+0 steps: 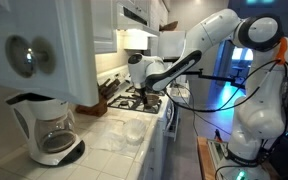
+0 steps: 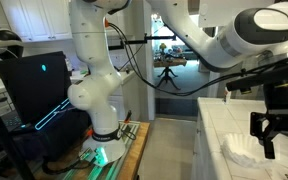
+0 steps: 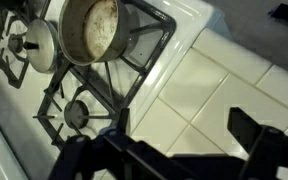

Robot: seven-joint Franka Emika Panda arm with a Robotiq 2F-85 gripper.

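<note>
In the wrist view my gripper stands open, its two dark fingers wide apart over white counter tiles, with nothing between them. A metal pot (image 3: 94, 30) sits on the stove grate at the top of that view, beyond the fingertips. To its left, a smaller lidded pot (image 3: 41, 45) rests on the stove (image 3: 124, 85). From the side, the gripper (image 1: 141, 92) hangs above the counter near the stove's edge. In the other exterior view the gripper (image 2: 263, 145) points down over the counter.
A white coffee maker (image 1: 50, 130) stands at the near left of the counter, and an open cabinet door (image 1: 59, 45) hangs over that end. White paper coffee filters lie mid-counter. A knife block (image 1: 92, 108) stands at the back. Bare tiles (image 1: 89, 165) lie in front.
</note>
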